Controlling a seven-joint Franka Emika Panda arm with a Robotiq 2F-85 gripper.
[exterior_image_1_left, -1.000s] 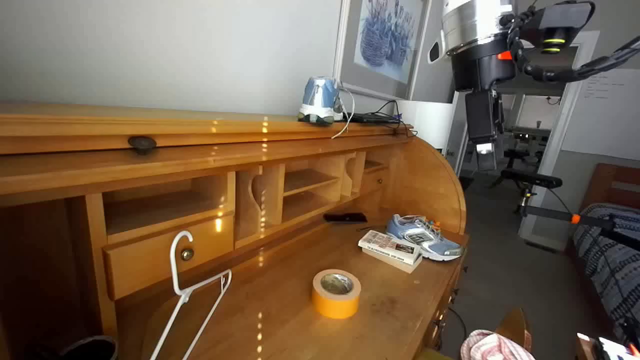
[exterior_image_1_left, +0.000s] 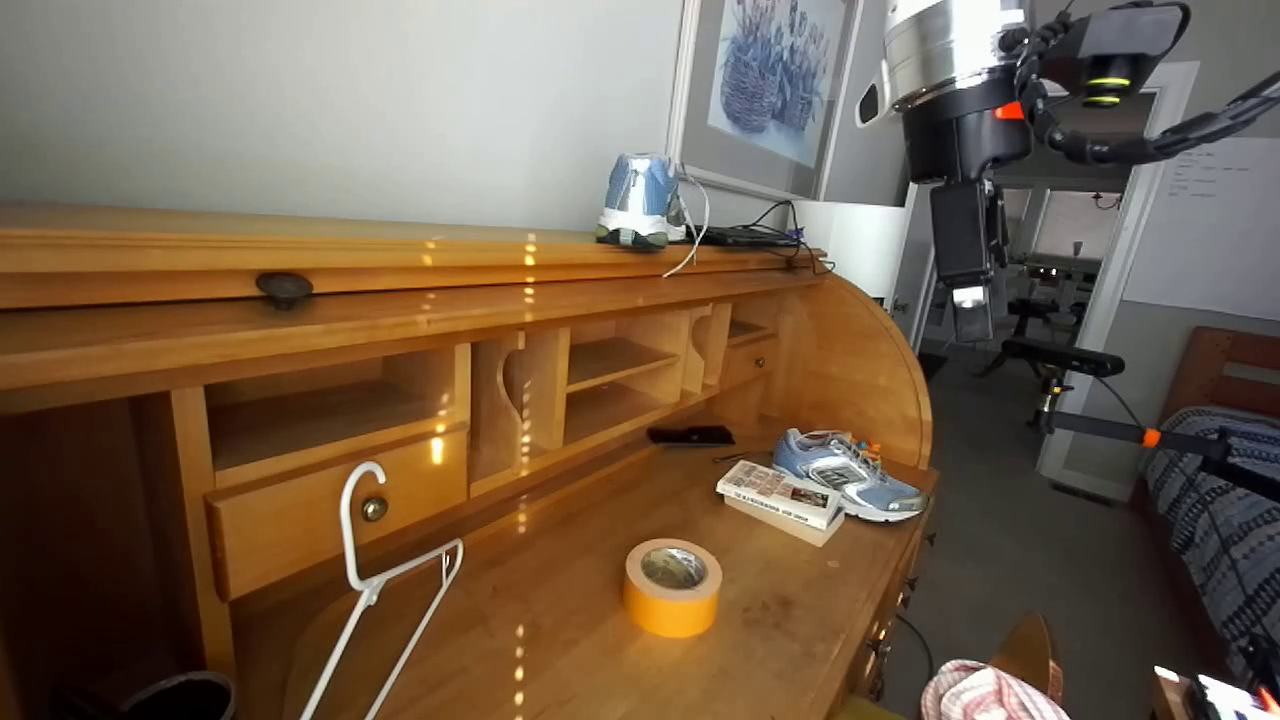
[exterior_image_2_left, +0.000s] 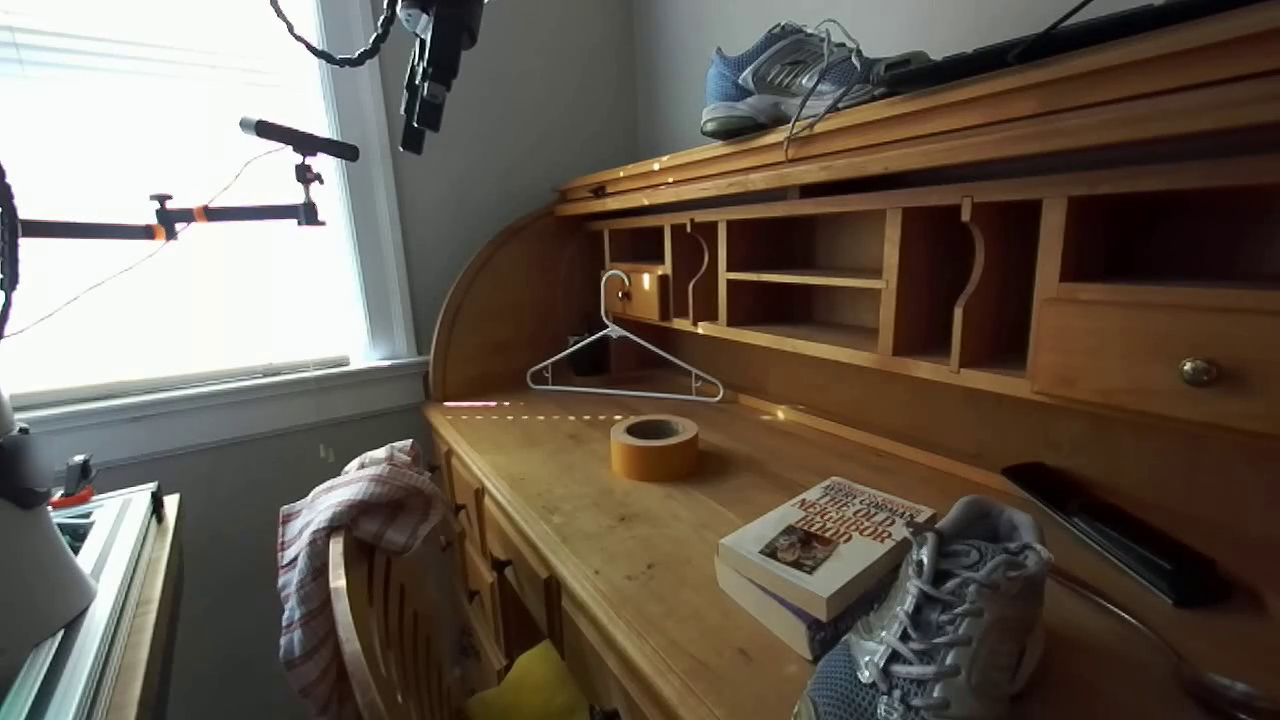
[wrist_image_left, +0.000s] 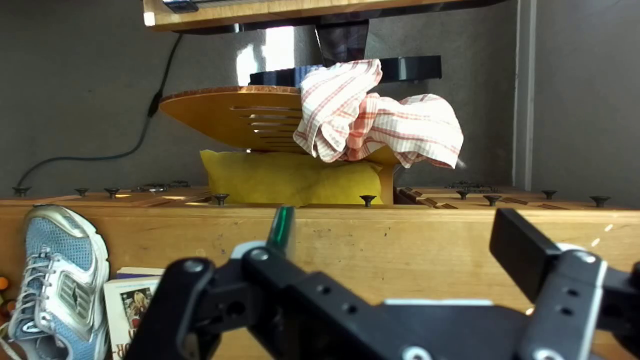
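Observation:
High above the front edge of the wooden desk, my gripper stands open, its fingers wide apart with nothing between them. In exterior view 1 the gripper (exterior_image_1_left: 974, 318) hangs at the upper right, well clear of the desktop. A roll of orange tape (exterior_image_2_left: 655, 451) lies flat on the desktop. Behind it a white hanger (exterior_image_2_left: 624, 390) stands upright near the desk's far end. Two stacked books (exterior_image_1_left: 782, 494) lie beside a blue and grey shoe (exterior_image_1_left: 848, 474). The matching shoe (exterior_image_2_left: 786, 82) sits on the desk's top ledge. My wrist view shows neither tape nor hanger.
Cubbyholes and a small drawer (exterior_image_1_left: 342, 510) line the desk's back. A black flat object (exterior_image_2_left: 1116, 534) lies near them. A chair draped with a checked cloth (wrist_image_left: 384, 117) stands before the desk. The desktop between tape and books is bare.

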